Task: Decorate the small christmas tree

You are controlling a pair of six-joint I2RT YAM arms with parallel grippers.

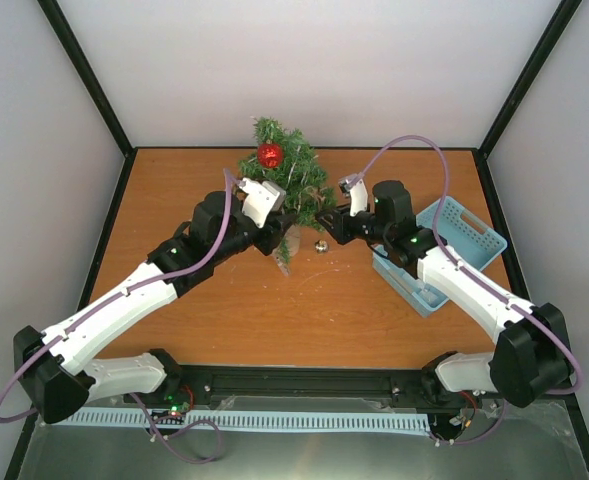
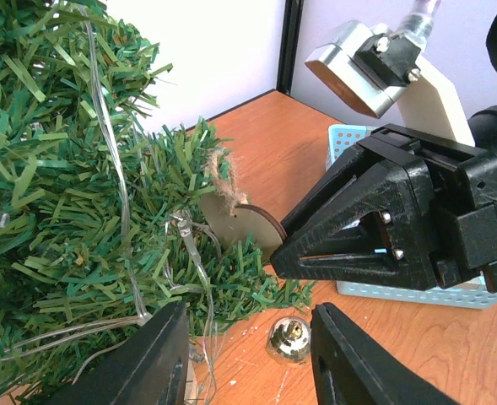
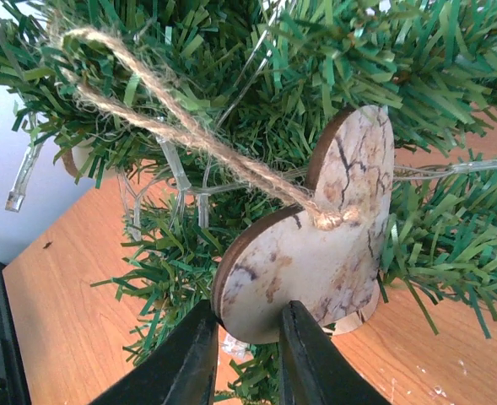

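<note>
The small Christmas tree (image 1: 291, 175) carries a red bauble (image 1: 269, 155) near its top. A wooden heart ornament with a twine loop lies against the branches, with my right gripper shut on its lower edge; in the left wrist view this gripper reaches in from the right. My left gripper is part open in front of the lower branches, nothing clearly between its fingers. A small shiny silver bauble (image 2: 289, 342) rests on the table just beyond it.
A light blue basket (image 1: 474, 230) stands at the right of the wooden table, behind my right arm. The front and left of the tabletop are clear. Both arms are close together at the tree.
</note>
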